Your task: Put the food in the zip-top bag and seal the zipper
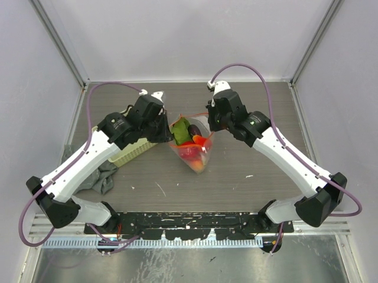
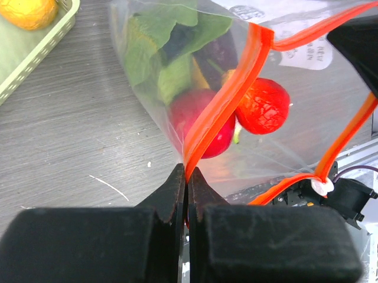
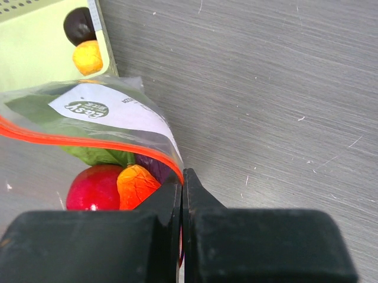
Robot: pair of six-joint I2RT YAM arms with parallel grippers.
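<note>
Between both arms hangs the clear zip top bag (image 1: pixel 198 159) with an orange zipper, its mouth gaping. Inside lie a red round food (image 3: pixel 96 187), an orange one (image 3: pixel 139 186), green leaves (image 1: pixel 181 131) and a dark purple item (image 1: pixel 194 130). My left gripper is shut on one side of the bag's orange rim. On the opposite side, my right gripper is shut on the rim too. A white label (image 3: pixel 112 107) shows on the bag's far wall.
A pale green basket (image 1: pixel 133 152) stands behind the left arm, with a yellow item (image 3: pixel 88 57) and a dark one (image 3: pixel 79 26) in it. Grey cloth (image 1: pixel 100 178) lies at the left. The tabletop is clear on the right.
</note>
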